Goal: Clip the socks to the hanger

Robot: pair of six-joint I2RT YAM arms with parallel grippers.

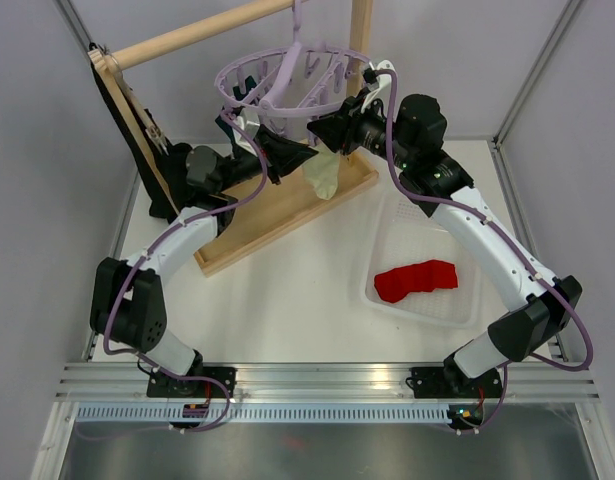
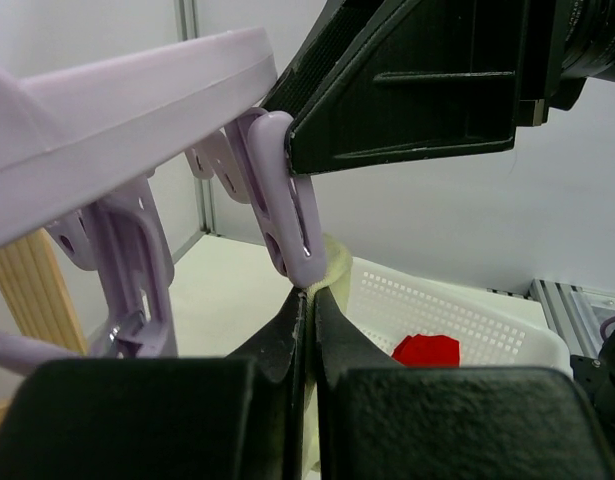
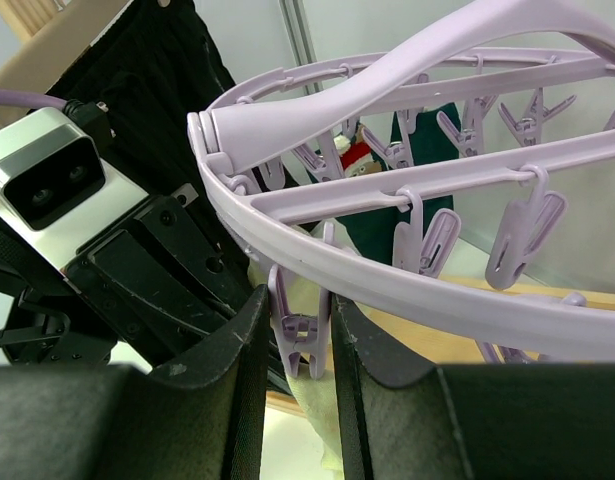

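The lilac round hanger (image 1: 286,112) hangs at the top of the top view. Its clip (image 3: 306,335) is pinched at the upper ends by my right gripper (image 1: 313,128), which is shut on it. Just below, my left gripper (image 1: 313,150) is shut on the pale yellow-green sock (image 1: 323,178), which dangles beneath its fingertips. In the left wrist view, the clip's lower tip meets the sock's top edge (image 2: 337,263) right above the left fingers (image 2: 282,325). Whether cloth lies between the clip's jaws I cannot tell.
A red sock (image 1: 417,280) lies in the white basket (image 1: 384,245) at right. Dark green socks with a Santa figure (image 3: 435,140) hang at the far side of the ring, among several empty clips. The wooden frame (image 1: 187,32) stands at left and back.
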